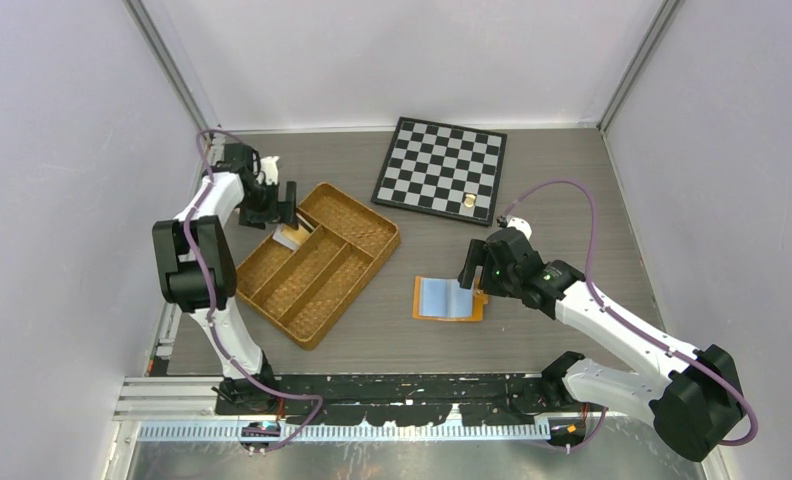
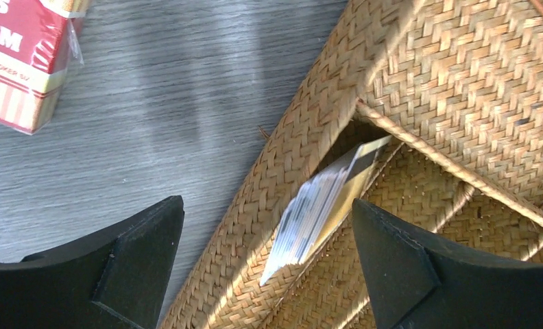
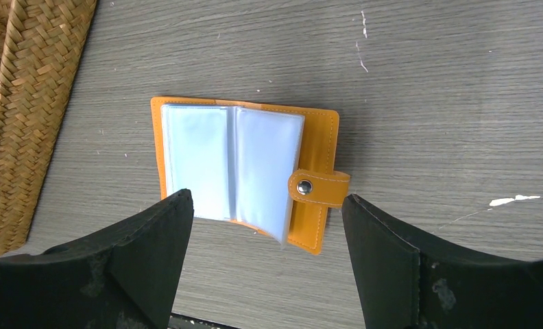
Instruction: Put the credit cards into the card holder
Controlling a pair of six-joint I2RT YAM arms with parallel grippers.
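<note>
Several overlapping credit cards [image 2: 317, 212] lean against the basket wall in one narrow compartment of a woven basket [image 2: 282, 164]. Seen from the top, the cards [image 1: 290, 238] show pale and yellow faces near the basket's upper left. Above them my left gripper [image 1: 288, 204] stands open; in its wrist view the fingers [image 2: 406, 274] sit either side of the basket wall, with nothing gripped. The orange card holder [image 3: 317, 147] lies unfolded on the table, its clear sleeves uppermost and its snap strap at the right. Over it my right gripper hangs open and empty.
At the back of the table lies a checkered board [image 1: 440, 165] with a small round item on it. A red box [image 2: 22, 62] stands outside the basket, beyond its wall. Bare table separates the basket from the holder.
</note>
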